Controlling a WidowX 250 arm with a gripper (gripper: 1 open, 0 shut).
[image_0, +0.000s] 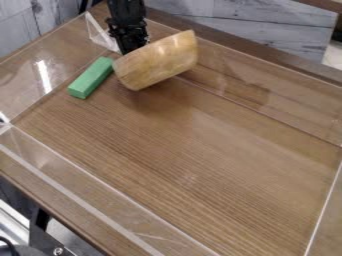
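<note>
A tan, round wooden bowl is at the upper middle of the wooden table (201, 170), tilted diagonally, just in front of the dark robot arm at the back. My gripper (130, 42) is at the back beside its left side; its fingers are small and partly hidden, so their state is unclear. A green block (90, 77) lies to the left of the bowl.
A clear plastic piece (103, 30) stands at the back left by the arm. Grey wooden boards (267, 25) edge the back. The front and right of the table are clear.
</note>
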